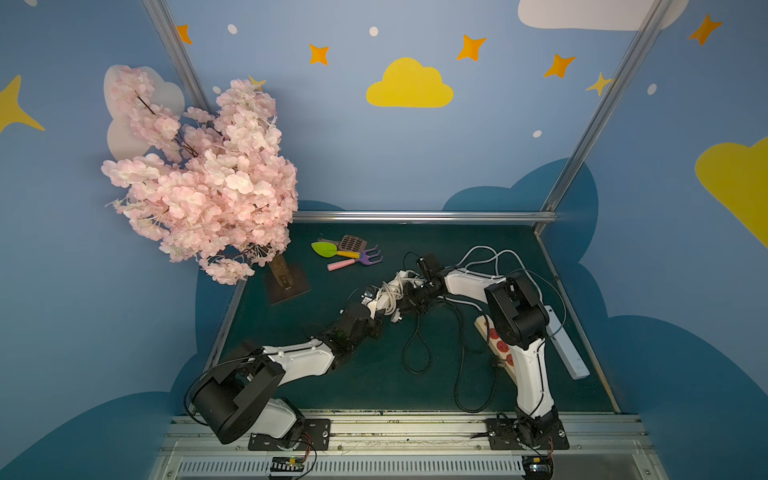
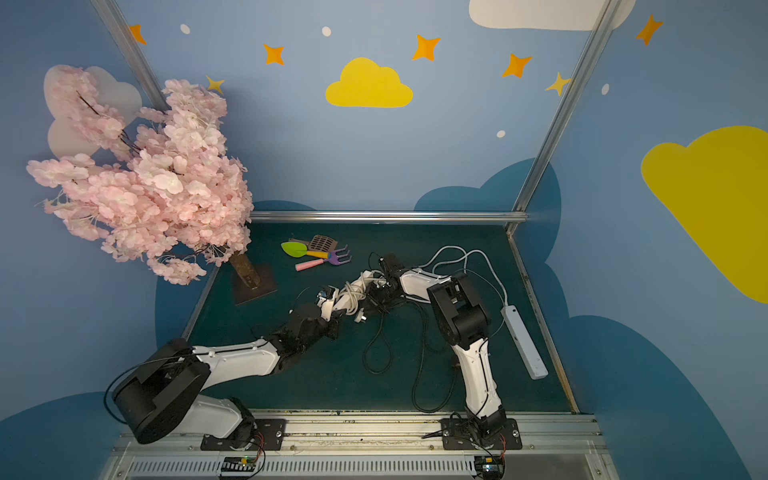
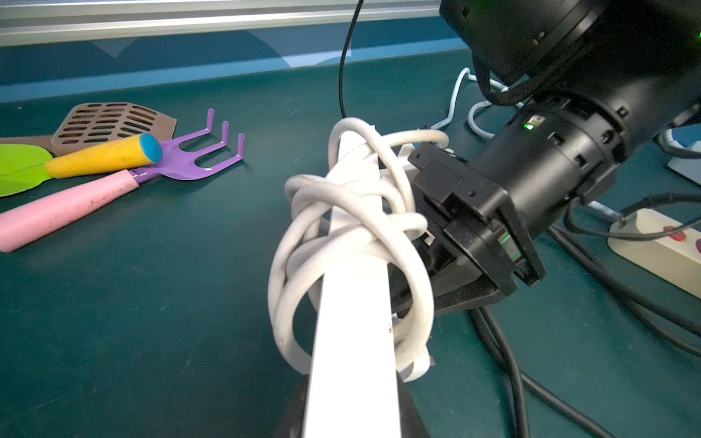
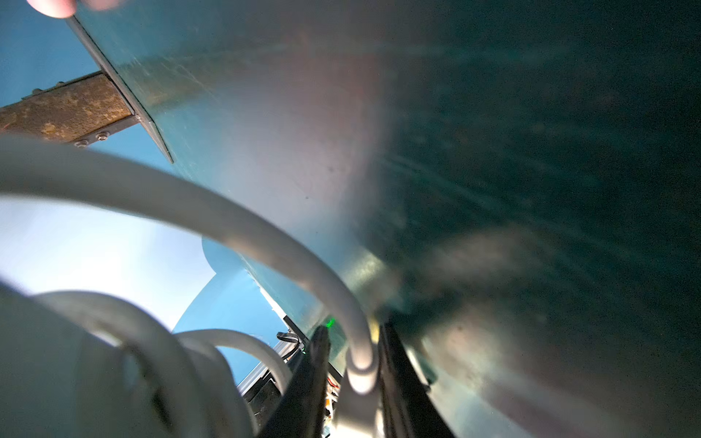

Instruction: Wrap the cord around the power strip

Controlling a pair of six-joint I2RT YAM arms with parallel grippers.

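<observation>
The white power strip (image 3: 355,328) points away from the left wrist camera, lifted off the table, with my left gripper shut on its near end. Its white cord (image 3: 350,200) is looped several times around the far part, in loose, crossing coils. My right gripper is partly open, one stretch of cord between its fingers and a small gap showing beside it. In the left wrist view the right arm reaches in against the coils from the right, its fingertips partly hidden behind them. A white plug (image 1: 396,317) hangs below the coils.
Garden tools, including a purple fork (image 3: 186,157), lie at the back left. To the right are a cream strip with red sockets (image 1: 500,348) and another white strip (image 2: 524,342). Black cables (image 1: 461,360) cross the mid-right table; a blossom tree (image 1: 216,176) stands at left.
</observation>
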